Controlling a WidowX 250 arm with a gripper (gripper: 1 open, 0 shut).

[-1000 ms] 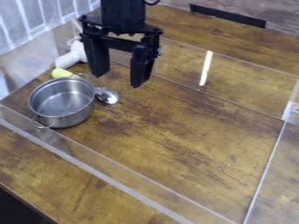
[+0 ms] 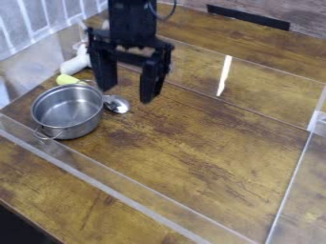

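Note:
The black robot gripper (image 2: 128,71) hangs in the upper middle of the camera view, blurred, with its fingers apart and open. It is above and right of a steel pot (image 2: 68,114) that has wire handles and looks empty. A small silver object (image 2: 116,104), perhaps a spoon, lies right of the pot. A yellow-green item (image 2: 71,81) sits behind the pot, and a white plush-like object (image 2: 76,60) lies at the back left, partly hidden by the gripper.
Clear plastic walls or panels edge the wooden table (image 2: 216,167) at left, front and right. A white strip (image 2: 224,76) stands at the back right. The middle and right of the table are clear.
The gripper has shifted slightly down since about a second ago. The pot and small objects look unmoved.

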